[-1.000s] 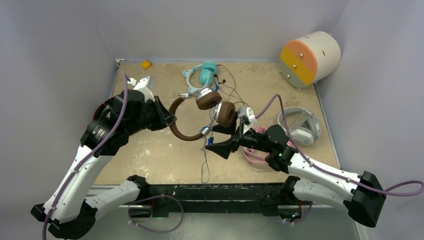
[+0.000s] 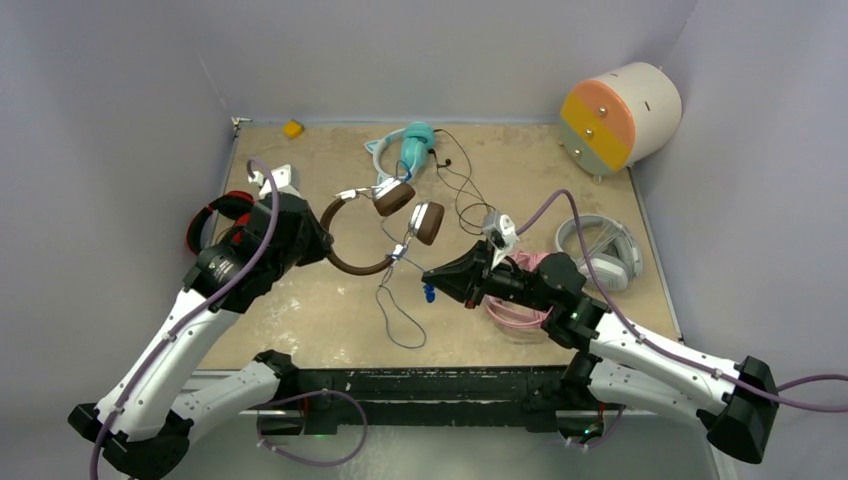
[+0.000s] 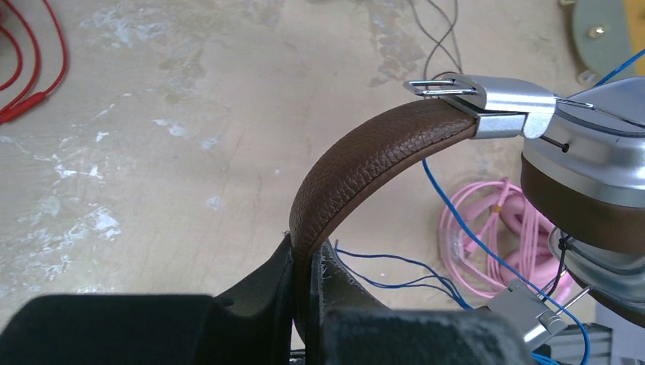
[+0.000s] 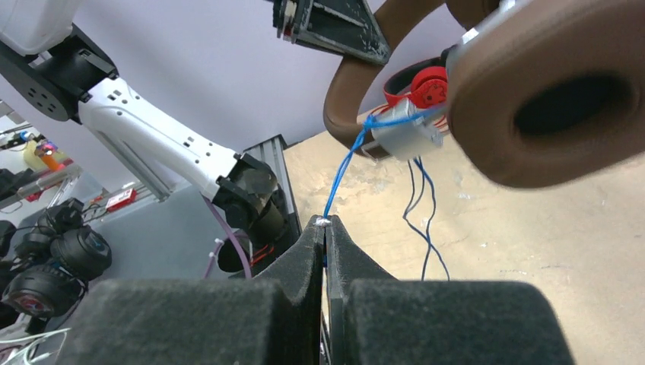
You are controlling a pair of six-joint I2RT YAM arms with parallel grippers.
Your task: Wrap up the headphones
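Note:
Brown-and-silver headphones [image 2: 425,222] hang above the mat, their leather headband [image 3: 373,152] held by my shut left gripper, seen also at centre left in the top view. The earcups are at the right of the left wrist view and large in the right wrist view. My right gripper, right of the headband in the top view, is shut on the thin blue cable [image 4: 342,171], which runs up to the metal hinge. Loose blue loops dangle below the headphones, and a blue plug end [image 2: 429,292] shows under the right gripper.
Teal headphones [image 2: 415,150] lie at the back, red ones [image 2: 200,222] at the left, grey ones [image 2: 610,262] at the right. A pink cable bundle [image 2: 515,315] lies beneath the right arm. A striped drum [image 2: 630,115] stands back right. The front-left mat is clear.
The left gripper has moved left with the headphones, drawing them away from the right gripper. The right gripper has shut on the cable, which now stretches between it and the headphones.

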